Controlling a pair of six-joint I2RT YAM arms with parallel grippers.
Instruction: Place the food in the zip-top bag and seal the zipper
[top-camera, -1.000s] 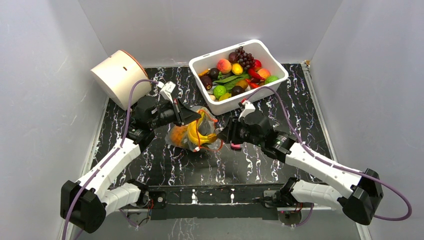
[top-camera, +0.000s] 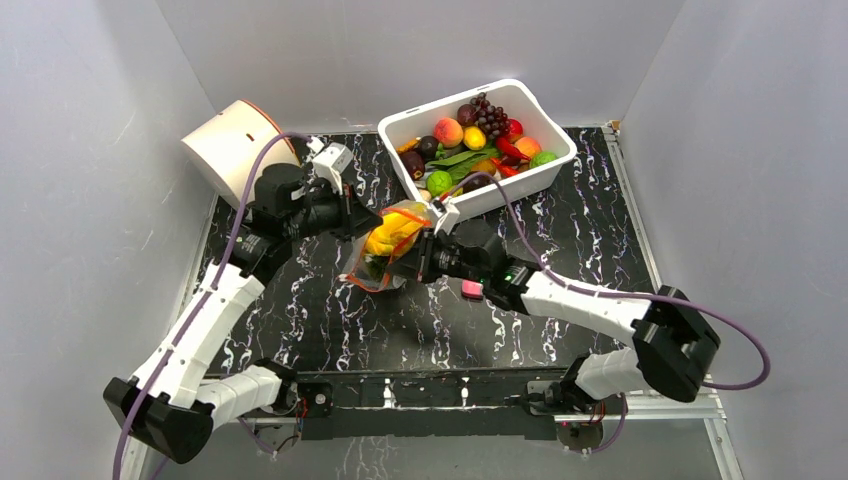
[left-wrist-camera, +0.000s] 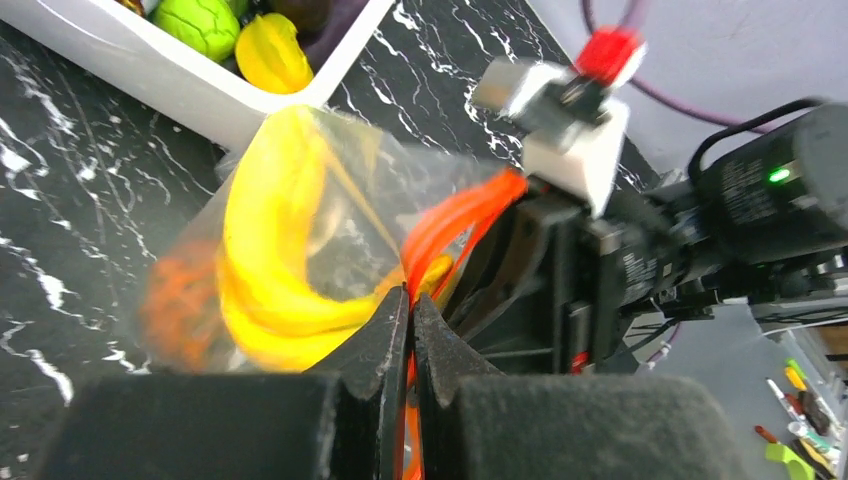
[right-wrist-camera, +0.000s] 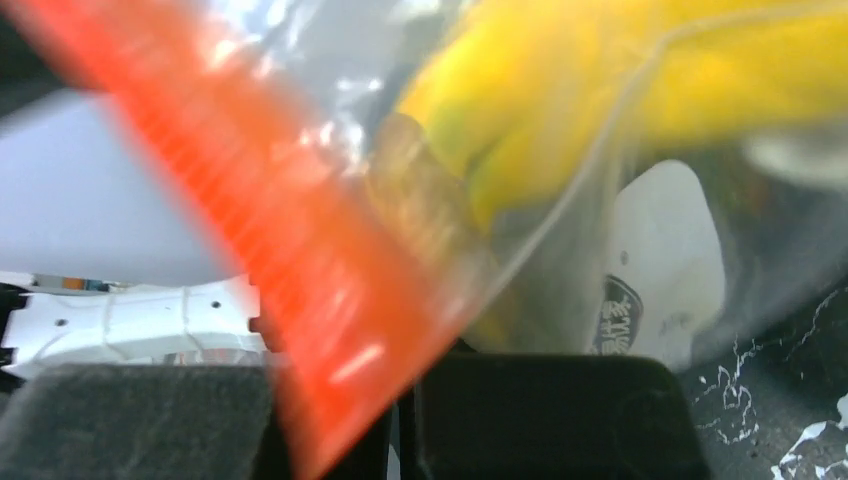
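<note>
The clear zip top bag (top-camera: 362, 270) with orange edging hangs between both arms, bunched and tilted. Bananas (top-camera: 393, 232) are inside it, and something orange shows blurred through the film in the left wrist view. My left gripper is shut on the bag's orange edge, which runs between its fingertips. At the bag's other side my right gripper (top-camera: 425, 262) is shut; the orange zipper strip (right-wrist-camera: 310, 300) comes down in front of its fingers, not between them. The arms and folds hide part of the bag's mouth.
A white bin (top-camera: 480, 207) of fruit and vegetables stands close behind the bag. A cream cylinder (top-camera: 235, 150) leans at the back left. A small pink object (top-camera: 472, 289) lies right of the bag. The front of the marbled table is clear.
My right gripper has shut and moved left against the bag, and its side is pulled inward. The left gripper has drawn slightly left and back. The bag has turned and bunched.
</note>
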